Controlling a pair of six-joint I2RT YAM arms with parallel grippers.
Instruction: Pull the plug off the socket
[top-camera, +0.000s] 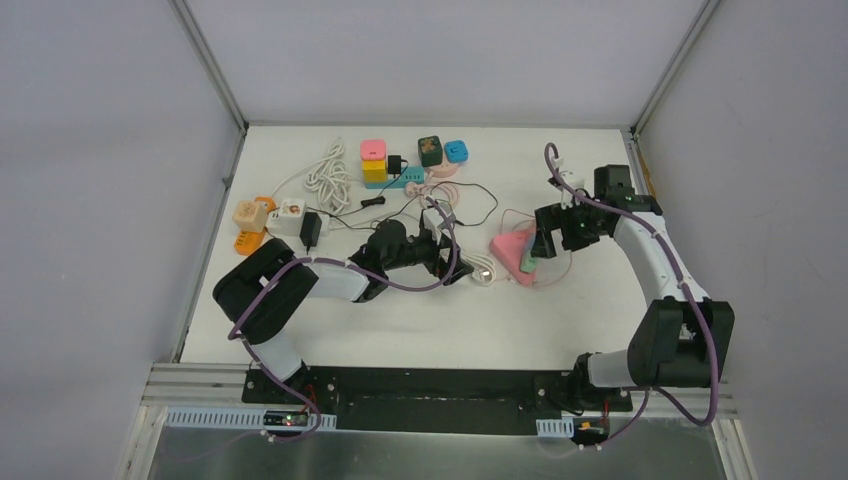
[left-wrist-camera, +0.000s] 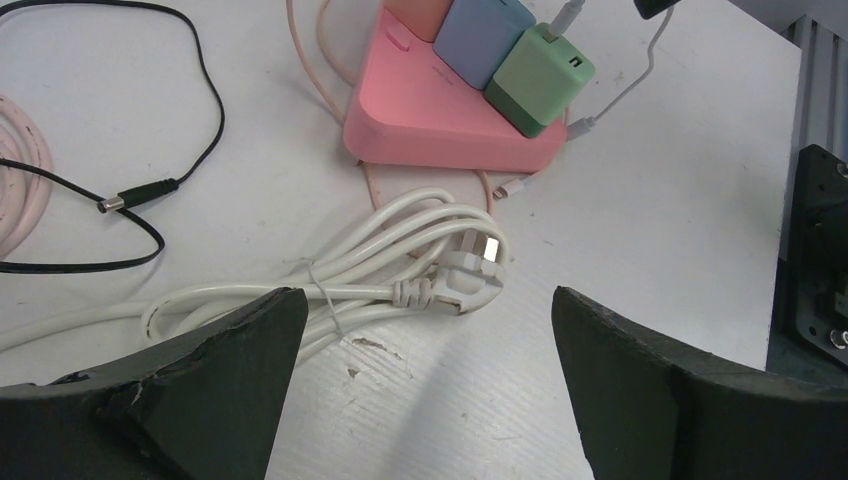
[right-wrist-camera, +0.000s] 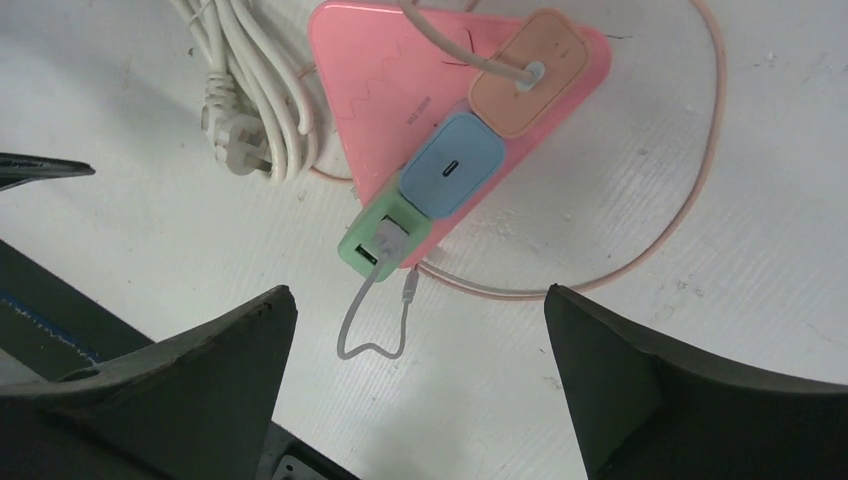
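A pink triangular socket (top-camera: 510, 249) carries three charger blocks: green (right-wrist-camera: 360, 240), blue (right-wrist-camera: 452, 164) and peach (right-wrist-camera: 530, 60). A grey cable plug (right-wrist-camera: 390, 237) sits in the green block, and a pale cable enters the peach one. My right gripper is open above the socket, nothing between its fingers. My left gripper stands open left of the socket, over a coiled white extension cord (left-wrist-camera: 380, 250) with a three-pin plug (left-wrist-camera: 460, 285).
Other power strips, adapters and cables lie along the back and left, including a coiled white cable (top-camera: 330, 180) and orange strip (top-camera: 250, 241). The front middle of the table (top-camera: 450, 330) is clear.
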